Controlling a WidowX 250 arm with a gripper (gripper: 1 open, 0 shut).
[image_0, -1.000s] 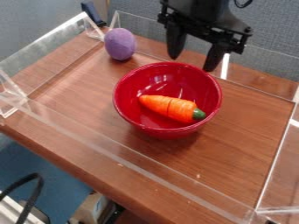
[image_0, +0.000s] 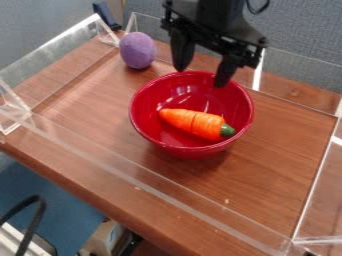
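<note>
My black gripper (image_0: 201, 64) hangs over the back of a red bowl (image_0: 156, 136), its two fingers spread apart with nothing visible between them. An orange toy carrot (image_0: 190, 121) with a green top lies inside the bowl. A purple egg-shaped object (image_0: 136, 50) sits on the wooden table to the back left, apart from the bowl and gripper.
Clear plastic walls border the wooden table (image_0: 94, 180). The table is bare to the left, front and right of the bowl. Below the left edge are a black cable and a cardboard box (image_0: 104, 238).
The gripper has shifted slightly to the left and a little lower. The bowl, carrot and purple object have stayed in place.
</note>
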